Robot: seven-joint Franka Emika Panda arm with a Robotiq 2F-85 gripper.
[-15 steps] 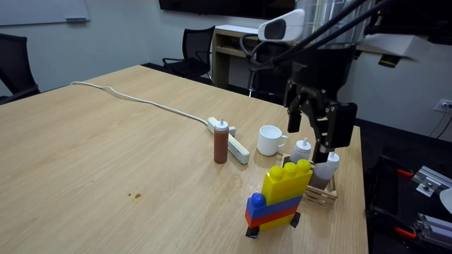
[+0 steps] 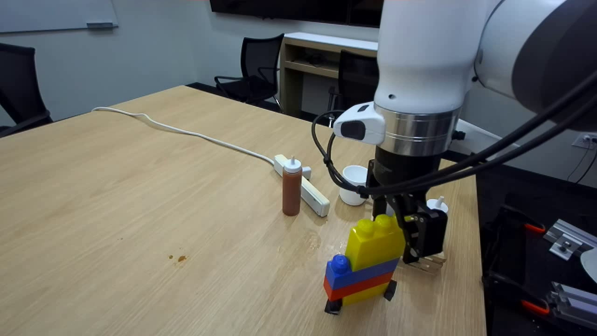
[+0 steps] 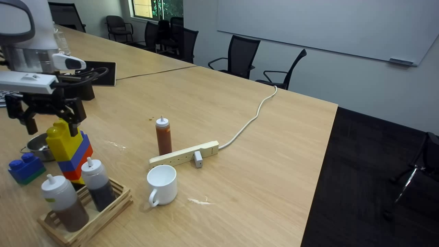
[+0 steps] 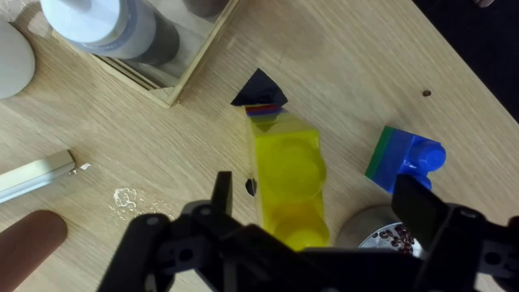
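A stack of toy bricks stands upright on the table, with yellow at the bottom, then red, blue and a taller yellow brick on top. My gripper is open and points down over that top brick. In the wrist view the studs of the yellow brick lie between the spread fingers, with visible gaps on both sides. Nothing is gripped. Black tape pieces lie at the foot of the stack. Part of the top brick is hidden behind the gripper in exterior view 1.
Close to the stack are a wooden crate with two squeeze bottles, a blue-green brick and a metal bowl. A white mug, power strip and red-brown bottle stand farther off. Open table lies beyond them.
My gripper has come down and forward from above the crate to the top of the brick stack, its fingers staying open. The stack has not visibly moved.
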